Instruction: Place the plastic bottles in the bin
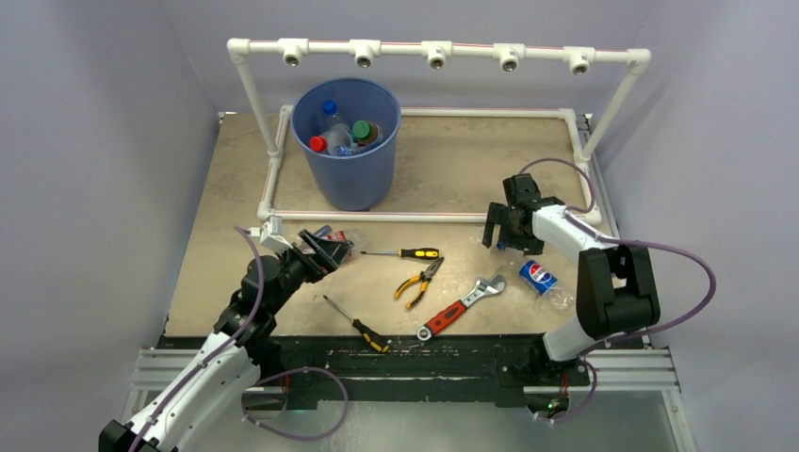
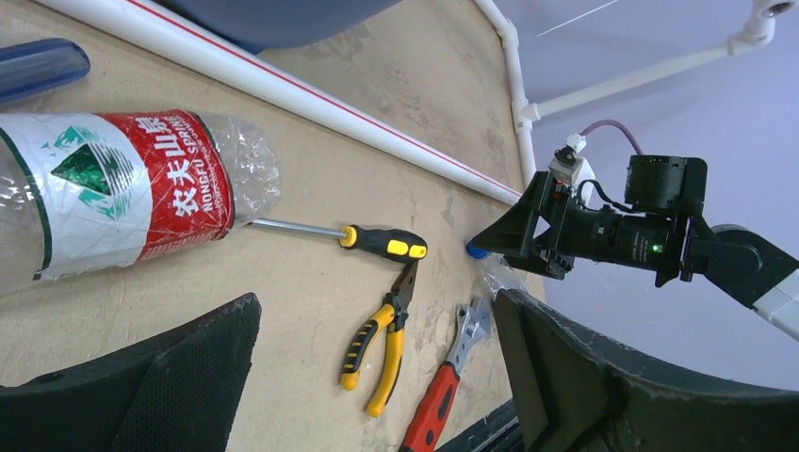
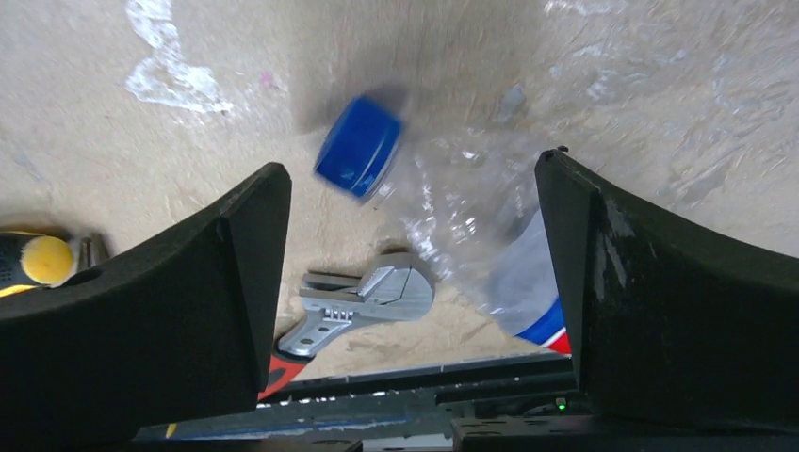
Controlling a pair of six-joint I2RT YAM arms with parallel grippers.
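Note:
The blue bin (image 1: pixel 344 179) at the back holds several bottles with red, blue and green caps. A Pepsi bottle (image 1: pixel 539 278) lies on the right of the table; my open right gripper (image 1: pixel 504 231) hovers over its cap end, and the blue cap (image 3: pixel 358 146) shows between the fingers, not gripped. A clear bottle with red-and-white Nongfu Spring label (image 2: pixel 132 188) lies on the left, beneath my open left gripper (image 1: pixel 325 252), whose fingers do not frame it in the left wrist view.
Two screwdrivers (image 1: pixel 417 253), pliers (image 1: pixel 415 282) and an adjustable wrench (image 1: pixel 452 311) lie across the middle and front. A white pipe frame (image 1: pixel 452 217) runs behind them and rises to a rail over the back.

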